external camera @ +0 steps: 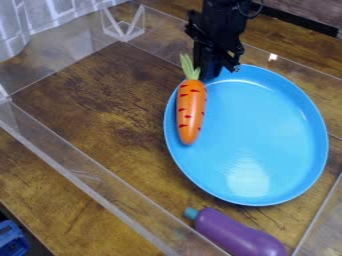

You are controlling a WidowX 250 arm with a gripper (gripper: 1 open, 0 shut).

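An orange toy carrot (191,110) with green leaves lies lengthwise on the left side of a blue oval plate (254,150). The black gripper (207,62) is at the plate's far rim, by the carrot's leafy top; its fingertips are small and dark, and whether anything is between them is hard to tell.
A purple toy eggplant (241,233) lies below the plate at the bottom right. Bare wooden surface fills the left middle. Clear plastic edging runs along the top left and lower left, with a blue object (11,240) at the bottom-left corner.
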